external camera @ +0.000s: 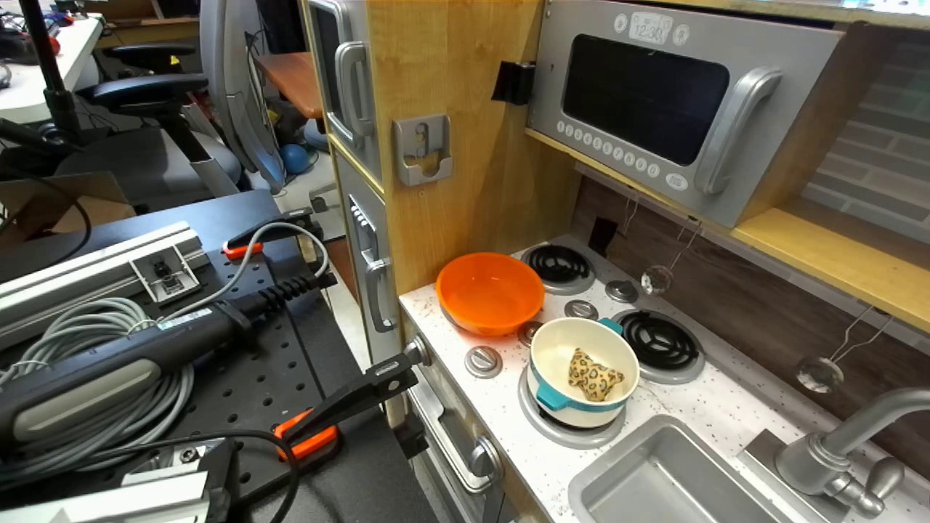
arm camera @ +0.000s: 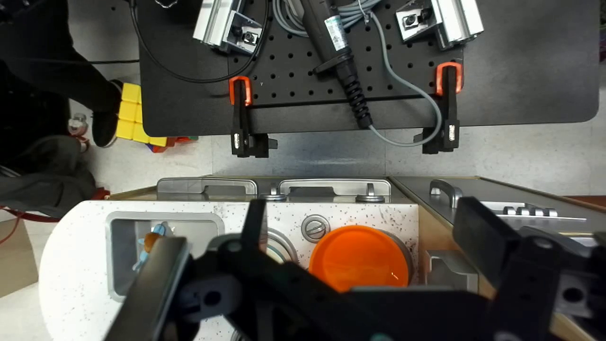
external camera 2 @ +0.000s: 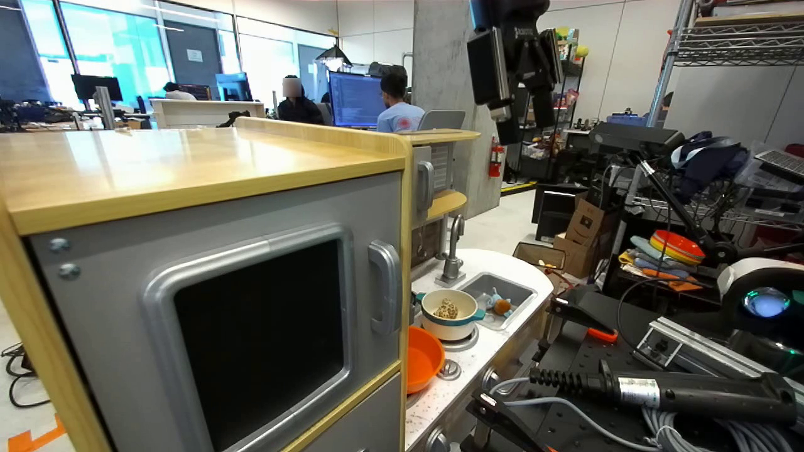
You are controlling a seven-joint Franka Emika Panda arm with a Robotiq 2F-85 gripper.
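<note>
High over the play kitchen, my gripper [external camera 2: 525, 113] hangs clear of the counter. In the wrist view its two dark fingers [arm camera: 255, 221] stand wide apart, with no object between them. A leopard-print soft item [external camera: 594, 375] lies inside the cream and teal pot [external camera: 546, 349] on the front burner. An orange bowl [external camera: 490, 293] sits to the pot's left in exterior view 1, against the wooden side panel. The sink [external camera 2: 534, 285] holds a blue toy with an orange-brown part [external camera 2: 500, 305]. In the wrist view the gripper hides most of the pot.
A microwave [external camera: 645, 100] and a wooden shelf overhang the back of the counter. Ladle-like utensils [external camera: 656, 280] hang below them. The faucet [external camera: 815, 457] rises behind the sink. Across a gap stands a black table [arm camera: 528, 85] with clamps, cables and a dark handheld tool.
</note>
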